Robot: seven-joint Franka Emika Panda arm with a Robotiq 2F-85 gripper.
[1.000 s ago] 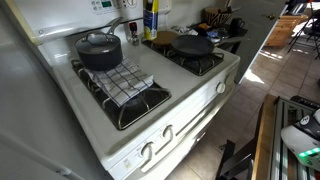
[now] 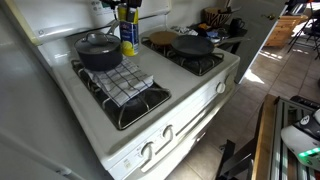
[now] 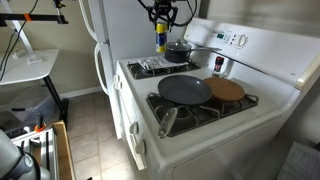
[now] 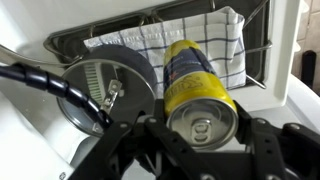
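A yellow and blue can (image 4: pixel 195 75) hangs upright above the stove, with its pull-tab end facing the wrist camera. My gripper is shut on it around that upper end. In exterior view 2 the can (image 3: pixel 161 39) shows below the gripper (image 3: pixel 162 22), clear of the rear-left of the stove. In exterior view 1 it (image 2: pixel 128 33) appears just beside the lidded dark pot (image 2: pixel 101 55); the gripper is mostly cut off at the top edge.
A checked cloth (image 2: pixel 123 80) lies on the burner grate beside the pot. On the other burners sit a dark frying pan (image 3: pixel 185 90) and a brown round plate (image 3: pixel 224 89). A small red-and-black jar (image 3: pixel 219 65) stands near the back panel.
In exterior view 1 the held can has moved left and lower, toward the pot, and now covers the small jar. The pot, cloth and pan have stayed put.
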